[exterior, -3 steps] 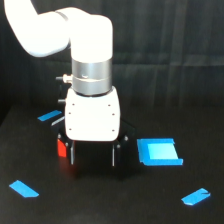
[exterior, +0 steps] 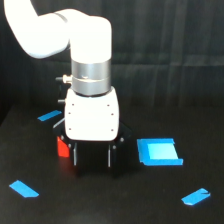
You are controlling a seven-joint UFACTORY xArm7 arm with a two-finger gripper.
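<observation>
A white robot arm reaches down from the top left to my gripper (exterior: 93, 154), which hangs just above the dark table (exterior: 110, 200). Two thin fingers show below its white body, standing apart with nothing clearly between them. A red object (exterior: 63, 147) is just left of the gripper, partly hidden behind it. To the right lies a blue taped square (exterior: 160, 152) with a paler middle.
Short blue tape strips lie at the back left (exterior: 49, 115), front left (exterior: 24, 189) and front right (exterior: 196, 197). The front middle of the table is bare. A dark curtain fills the background.
My gripper has moved very slightly left and down. The red object and the tape look unchanged.
</observation>
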